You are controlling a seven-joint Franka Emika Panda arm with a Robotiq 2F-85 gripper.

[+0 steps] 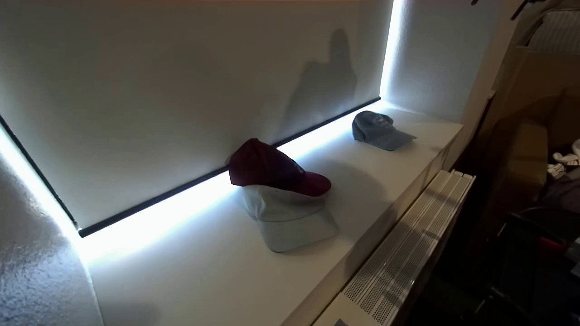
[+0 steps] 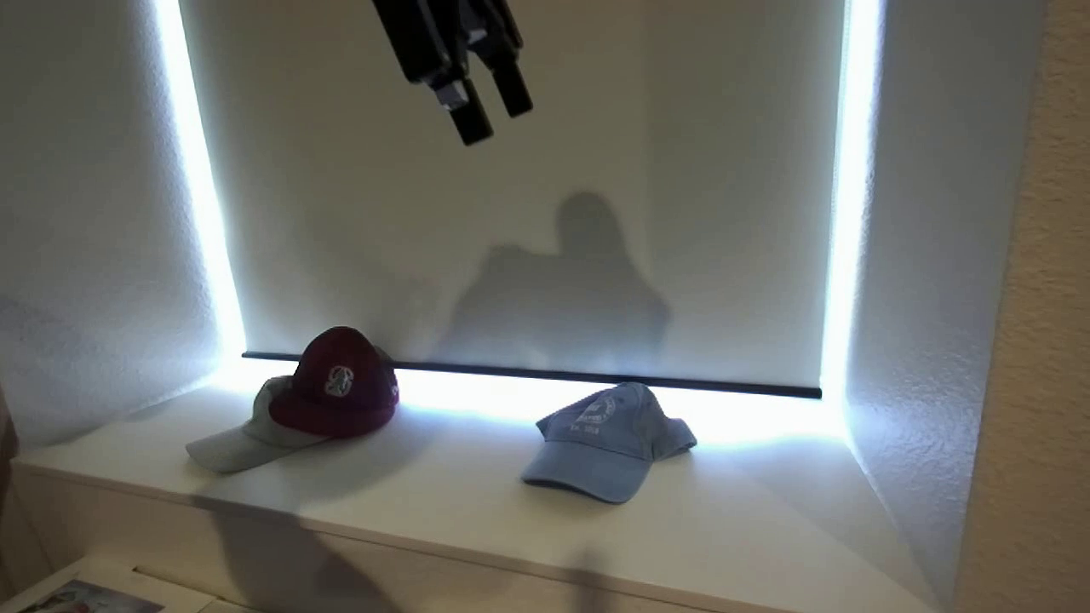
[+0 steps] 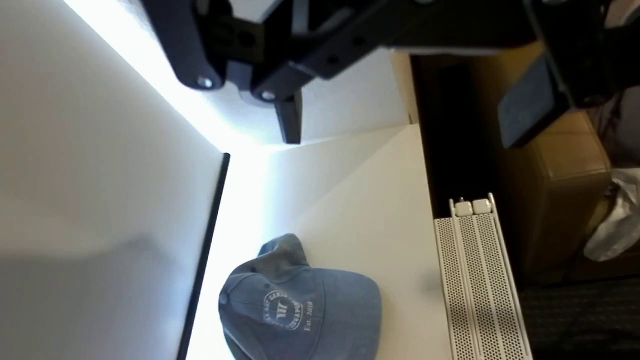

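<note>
My gripper [image 2: 498,121] hangs high in front of the blind in exterior view 2, well above the sill and touching no cap. Its fingers stand wide apart in the wrist view, one finger [image 3: 291,123] left and the other finger [image 3: 528,108] far right, with nothing between them. A blue-grey cap [image 2: 598,439] with white print rests on the sill's right half, brim toward the room. On the left, a maroon cap [image 2: 342,388] sits partly on top of a pale grey cap [image 1: 296,228], hiding part of its crown.
The white sill [image 2: 460,490] is bare between the caps and at its right end. A blind [image 2: 715,255] closes off the back. Below the front edge runs a slotted radiator [image 1: 408,244]; a brown sofa-like piece [image 3: 561,192] stands beyond.
</note>
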